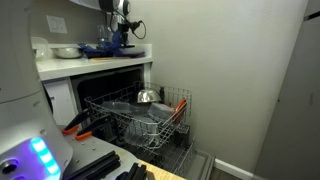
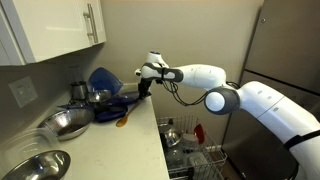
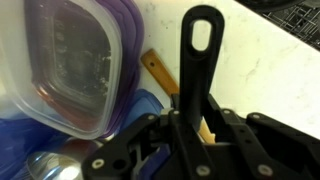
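Observation:
A black utensil (image 3: 202,45) with a hole in its handle end stands out from my gripper in the wrist view, and the fingers are shut on it. Its other end is hidden by the gripper. Below lies a wooden utensil (image 3: 160,70) on the white counter, partly covered by the fingers. In the second exterior view, my gripper (image 2: 145,90) is over the far end of the counter, close to the blue dishes; the held utensil is too small to make out clearly there.
Clear plastic containers (image 3: 75,60), blue dishes (image 2: 103,80) and metal bowls (image 2: 68,121) crowd the wall side of the counter (image 2: 110,155). An open dishwasher rack (image 1: 140,122) holds several dishes beside it. The counter's near part has bare room.

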